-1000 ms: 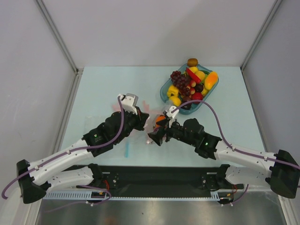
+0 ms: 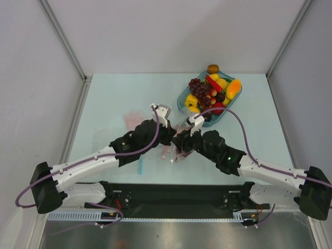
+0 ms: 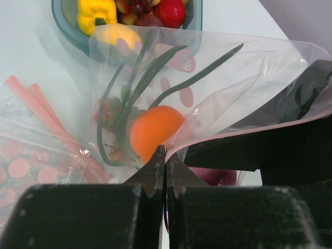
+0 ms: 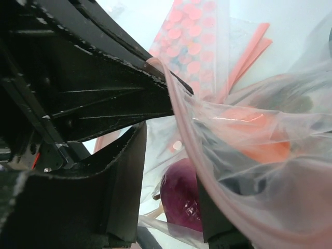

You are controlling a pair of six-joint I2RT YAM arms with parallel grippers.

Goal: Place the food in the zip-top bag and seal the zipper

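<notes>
A clear zip bag (image 3: 218,54) with a pink zip edge holds an orange (image 3: 153,129), long green stems (image 3: 161,65) and a red fruit, partly hidden. My left gripper is shut on the bag's pink edge, which runs between its fingertips. Close beside it in the top view is my right gripper (image 2: 179,142). In the right wrist view its fingers (image 4: 127,192) stand apart, with a purple vegetable (image 4: 180,193) showing beyond the gap. The pink edge passes over one of the fingers; whether any film lies between them is unclear.
Behind the grippers stands a blue basket (image 2: 182,104) heaped with fruit and vegetables. Other flat pink-dotted bags (image 3: 31,168) lie on the table to the left. The right side of the white table is largely clear.
My left gripper has moved right and slightly toward the front, up against the right gripper. The right gripper has shifted slightly right. The orange, visible before from above, is now largely covered.
</notes>
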